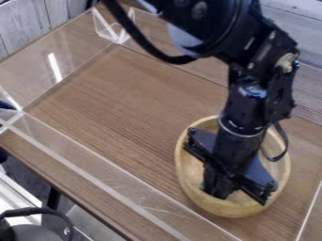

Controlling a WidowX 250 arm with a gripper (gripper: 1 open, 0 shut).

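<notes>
My gripper (pixel 224 177) is down inside a round light wooden bowl (pixel 193 151) on the right of the wooden table, its dark body covering much of the bowl. A small bit of green shows beneath the fingers; the rest of that object is hidden. The gripper looks shut, and whether anything is between its fingers cannot be seen.
The wooden table (pixel 113 113) is clear in the middle and left. Transparent edge guards (pixel 88 165) run along its sides. A black cable and grey object (pixel 32 228) lie beyond the lower-left edge.
</notes>
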